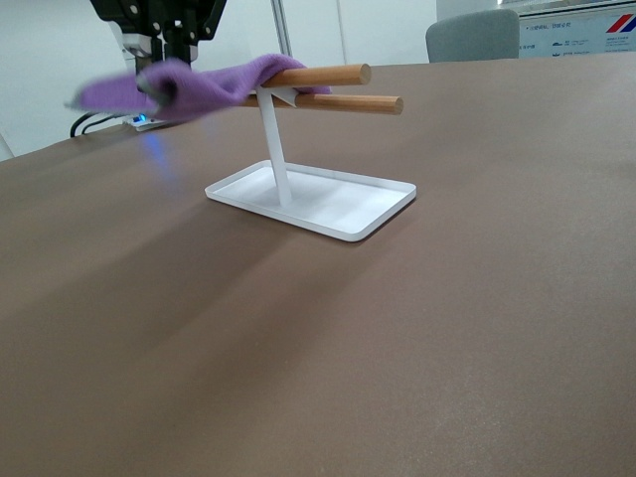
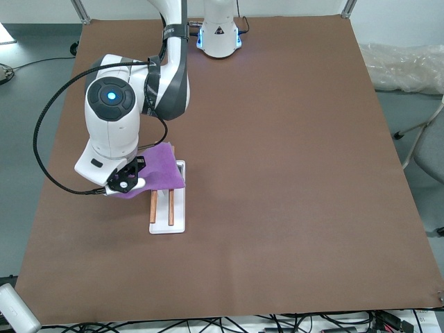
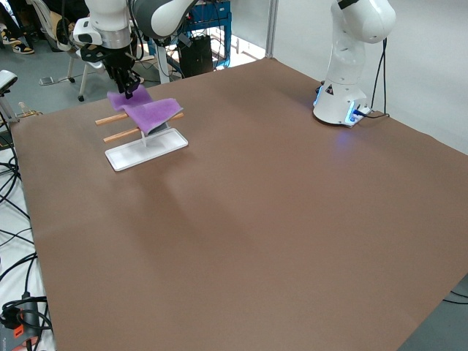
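Observation:
A purple cloth [image 2: 161,166] [image 1: 214,91] [image 3: 153,111] lies draped over a rack with two wooden bars [image 1: 350,103] on a white post and white rectangular tray [image 2: 166,229] [image 1: 348,209] [image 3: 153,152]. The black gripper [image 1: 159,50] [image 3: 127,86] is just above and at the cloth's far part, left of the post in the top view. Whether its fingers are shut on the cloth is hidden. In the left view the wrist covers the fingers.
The brown tabletop [image 2: 277,194] is clear around the rack. The white arm base [image 2: 219,38] [image 3: 340,102] stands at the table's far edge. Cables [image 3: 14,256] run outside the table edge.

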